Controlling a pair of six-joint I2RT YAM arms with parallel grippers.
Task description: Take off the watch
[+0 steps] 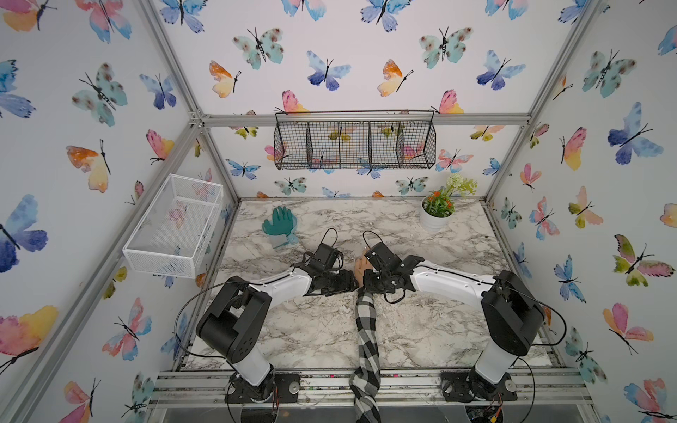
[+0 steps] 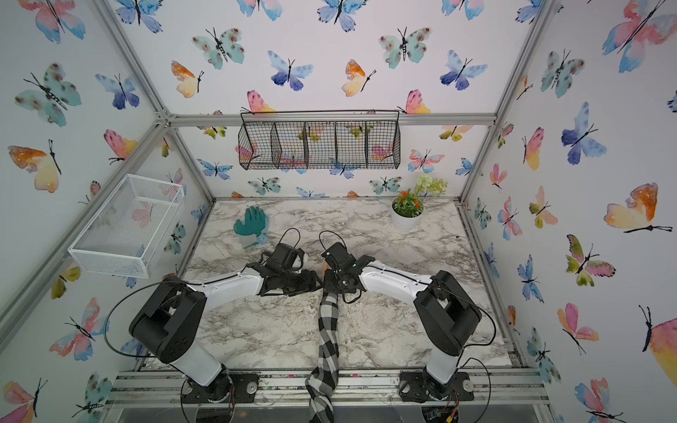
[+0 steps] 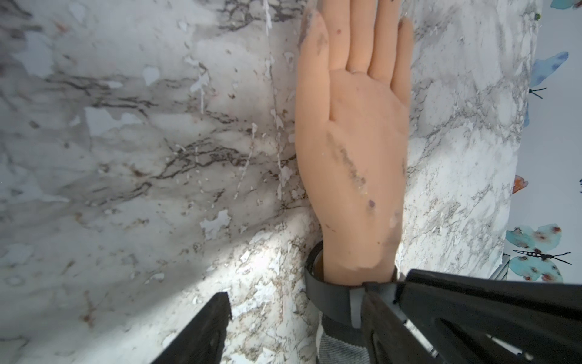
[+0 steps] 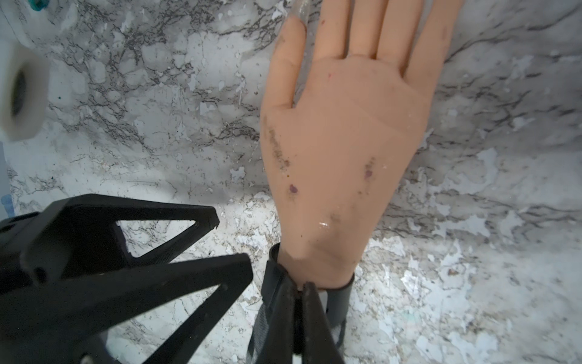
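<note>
A model hand (image 3: 366,163) lies on the marbled table with a black watch strap (image 3: 330,297) around its wrist, above a checked sleeve (image 1: 366,331). In the left wrist view my left gripper is part open: one finger (image 3: 203,330) is over bare table, the other overlaps the strap near its grey keeper. In the right wrist view my right gripper is shut over the strap (image 4: 339,303) at the wrist; whether any strap sits between its fingers cannot be told. The watch face is not visible.
A teal hand-shaped object (image 1: 280,222) stands at the back left and a potted plant (image 1: 435,211) at the back right. A wire basket (image 1: 354,144) hangs on the back wall, a white one (image 1: 176,225) on the left. Both grippers are close together at the wrist.
</note>
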